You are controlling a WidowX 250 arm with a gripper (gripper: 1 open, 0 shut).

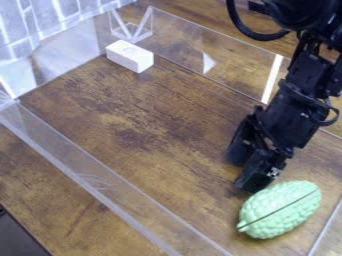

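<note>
A pale green, bumpy oval object [278, 210] with a dark line along its length lies on the wooden floor of the clear-walled bin at the lower right. Just above it, my black gripper [246, 164] hangs low near the floor with its fingers open, and nothing shows between them. The lower fingertip is close to the green object's upper end; whether they touch I cannot tell.
A white block [130, 57] sits at the back left inside the bin. Clear walls [94, 178] enclose the area. The middle and left of the wooden floor are bare. A dark cable loops at the top right.
</note>
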